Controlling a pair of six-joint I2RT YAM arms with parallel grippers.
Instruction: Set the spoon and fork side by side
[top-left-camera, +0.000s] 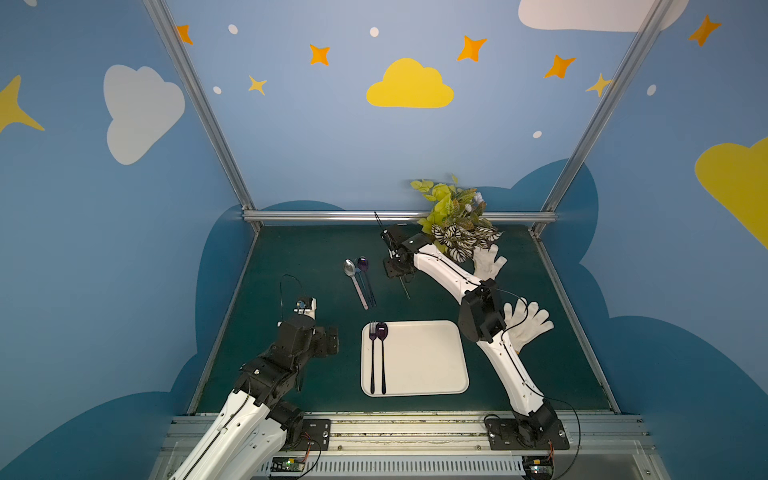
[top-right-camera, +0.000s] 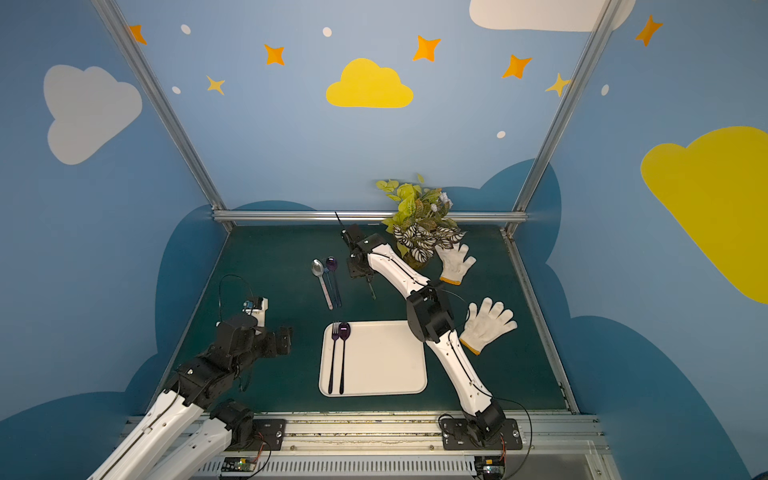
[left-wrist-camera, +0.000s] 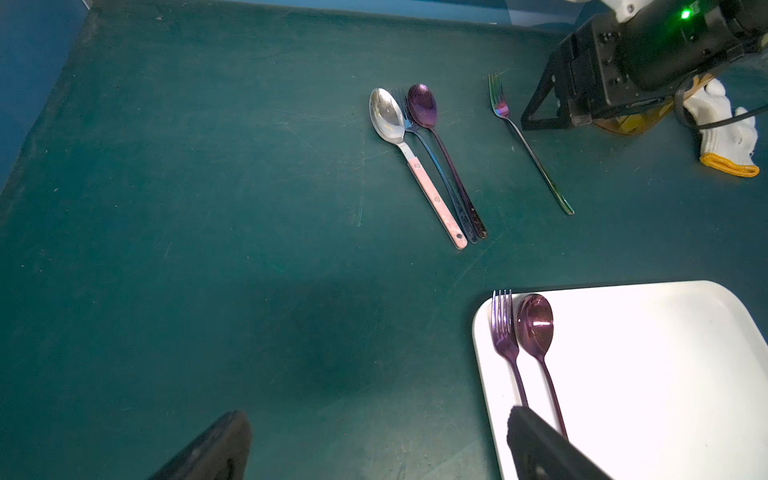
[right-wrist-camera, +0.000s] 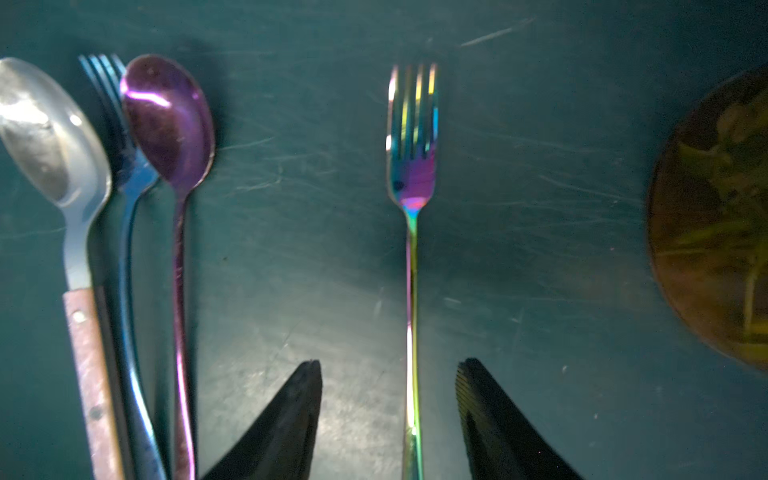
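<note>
A rainbow-coloured fork (right-wrist-camera: 413, 176) lies alone on the table, tines away. My right gripper is open above it, its handle showing between the fingers, untouched as far as I see. Left of it lie a silver spoon with a pink handle (left-wrist-camera: 434, 196), a blue fork (right-wrist-camera: 126, 264) and a purple spoon (right-wrist-camera: 172, 128), close together. On the left part of the white tray (left-wrist-camera: 656, 376), a purple fork (left-wrist-camera: 504, 332) and another purple spoon (left-wrist-camera: 536, 324) rest side by side. My open, empty left gripper hangs left of the tray.
A potted plant (top-right-camera: 416, 216) stands at the back, right of my right gripper. Two white gloves (top-right-camera: 489, 324) lie on the right side. The tray's middle and right are bare, and the table's left side is clear.
</note>
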